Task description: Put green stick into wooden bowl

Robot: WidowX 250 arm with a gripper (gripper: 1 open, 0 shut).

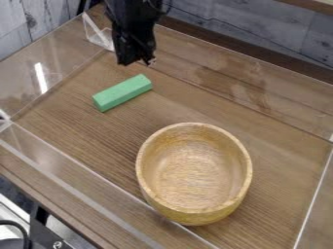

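Observation:
The green stick point(123, 92), a short flat-sided block, lies slantwise on the wooden table left of centre. Its whole top shows, with nothing gripping it. My dark gripper point(134, 60) points down from the top of the camera view, just beyond the stick's far side and apart from it in the picture. Whether its fingers are apart or together is too dark and small to make out. The round wooden bowl point(151, 146) stands nearer the camera, right of centre; its inside looks empty.
Bare table point(240, 92) stretches to the right of the stick and behind the bowl. Some clear or whitish material point(99, 35) shows beside the gripper at upper left. Dark cables lie at the lower left corner.

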